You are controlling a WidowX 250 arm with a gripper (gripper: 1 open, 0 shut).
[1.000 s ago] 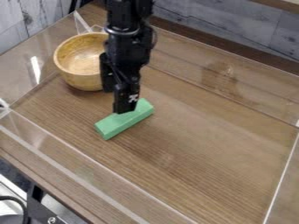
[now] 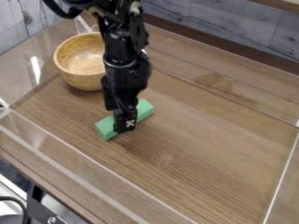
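Observation:
A green block point(image 2: 110, 127) lies flat on the wooden table, long side running diagonally. My black gripper point(image 2: 124, 114) is pointed down right over it, its fingers reaching to the block's level and covering part of its middle. The fingers look apart; whether they touch the block I cannot tell.
A light wooden bowl point(image 2: 73, 57) stands behind and left of the gripper. The right half of the table point(image 2: 216, 140) is clear. Low grey walls line the back, and cables hang past the front left edge.
My gripper has come down from right above the green block to its level. The block and bowl look unmoved.

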